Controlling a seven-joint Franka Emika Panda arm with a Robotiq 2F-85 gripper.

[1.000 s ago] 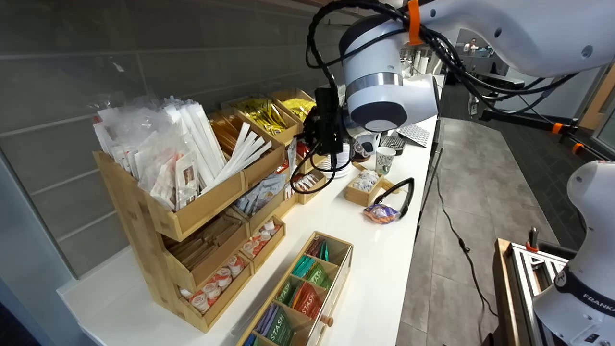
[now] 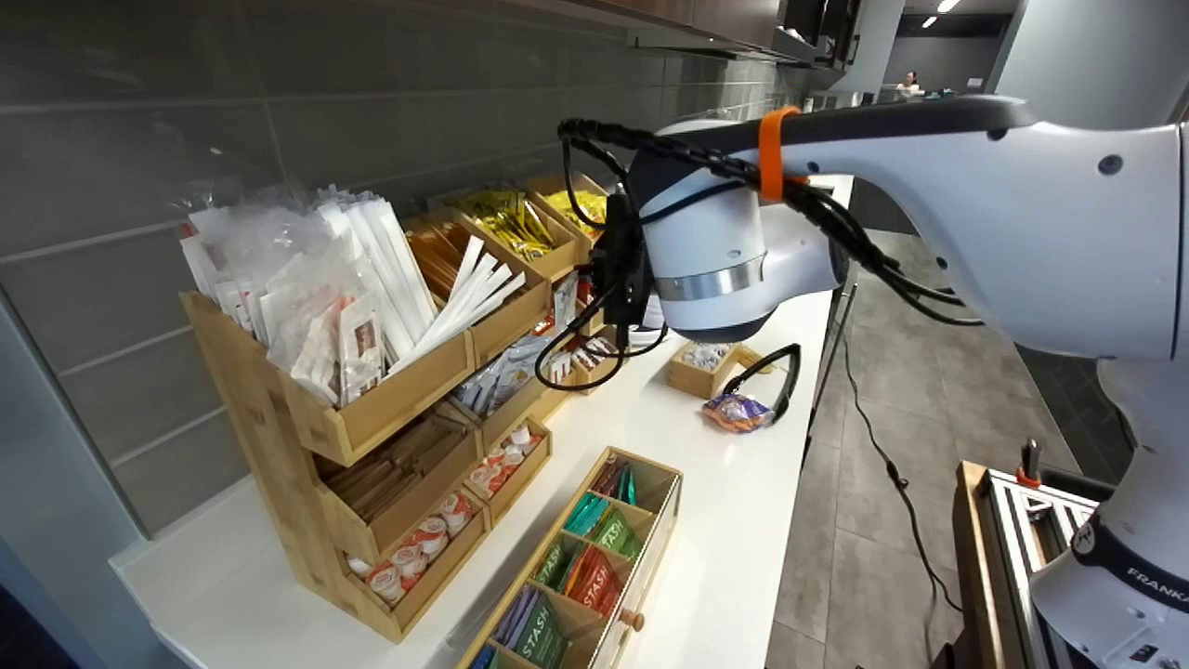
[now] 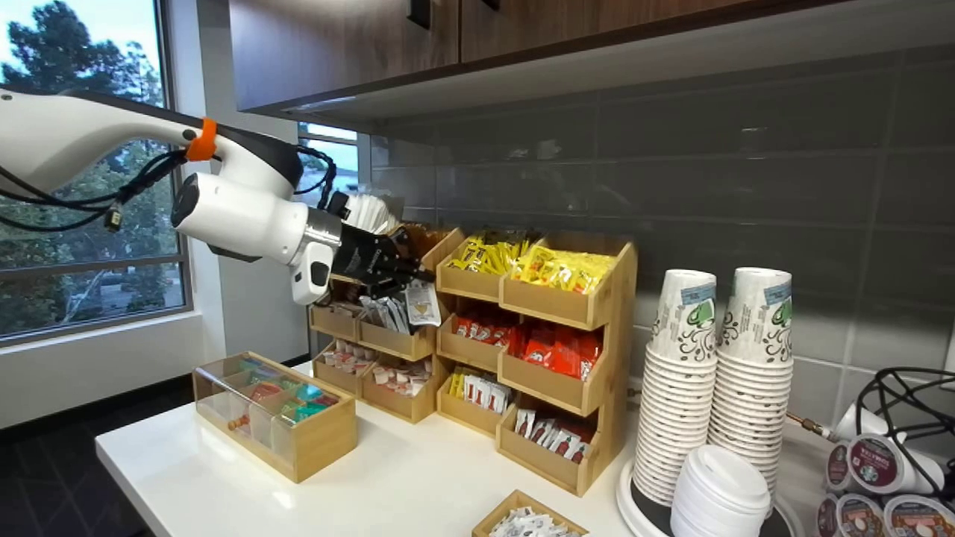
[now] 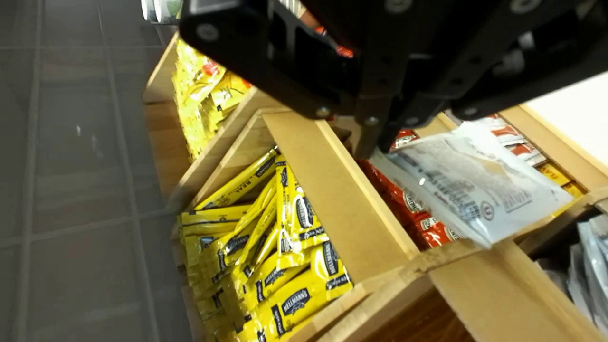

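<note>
My gripper is shut, its fingertips together on one corner of a thin, translucent white packet (image 4: 467, 182) with printing on it. In exterior view 2 the packet (image 3: 422, 303) hangs from the gripper (image 3: 417, 274), in front of the wooden condiment rack (image 3: 618, 309). From the wrist view, the packet is above the middle-tier bin of red ketchup packets (image 4: 424, 222), close to the bin divider; whether it touches the wood I cannot tell. Exterior view 1 has the fingertips hidden behind the cables and hand.
Top-tier bins hold yellow packets (image 4: 290, 285) beside the fingers, and white utensil packets (image 2: 323, 279) rise at the rack's end. A tea box (image 3: 295, 421) stands on the counter (image 3: 385, 483). Stacked paper cups (image 3: 667, 421) are to the right. Cabinets (image 3: 537, 45) hang overhead.
In exterior view 1 the forearm has come down and the wrist has tilted. The black hand has shifted slightly to the left. The rack and tea box look unmoved.
</note>
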